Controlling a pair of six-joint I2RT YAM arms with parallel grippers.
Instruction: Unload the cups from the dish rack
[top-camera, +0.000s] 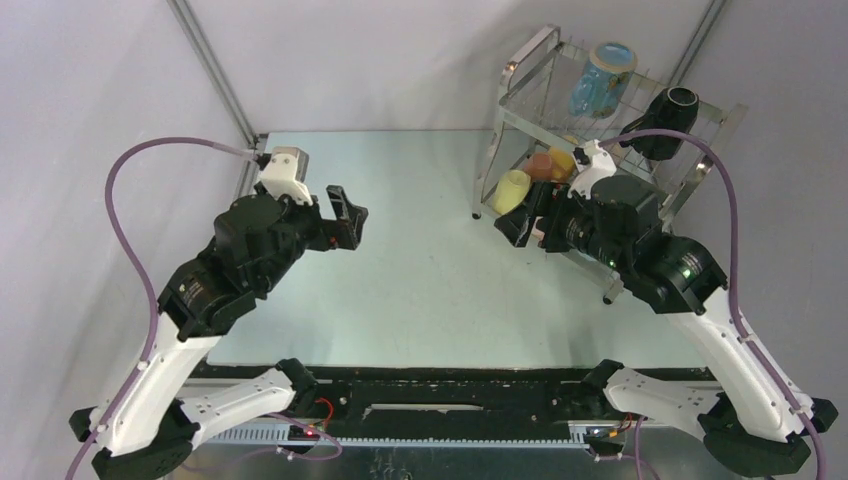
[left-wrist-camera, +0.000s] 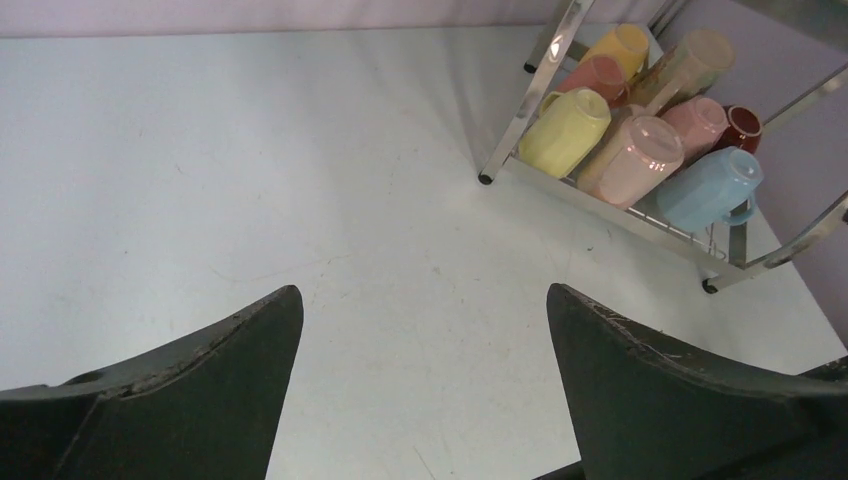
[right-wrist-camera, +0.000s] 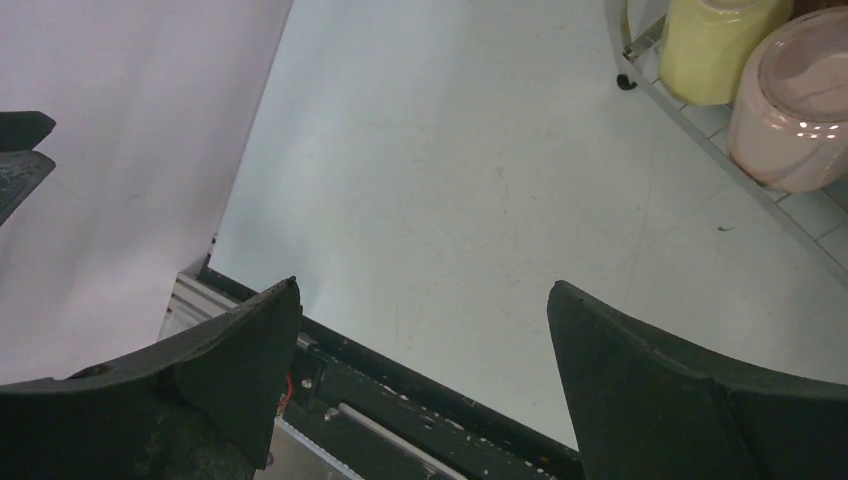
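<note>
A metal two-tier dish rack stands at the back right. Its upper tier holds a blue cup and a black cup. The lower tier holds several cups, among them yellow, pink and light blue ones, seen clearly in the left wrist view. My left gripper hangs open and empty over the left of the table. My right gripper is open and empty just in front of the rack's lower tier, near the yellow and pink cups.
The table is bare across its middle and left. Walls border it at the back and sides, and the dark front edge with rails lies nearest the arms.
</note>
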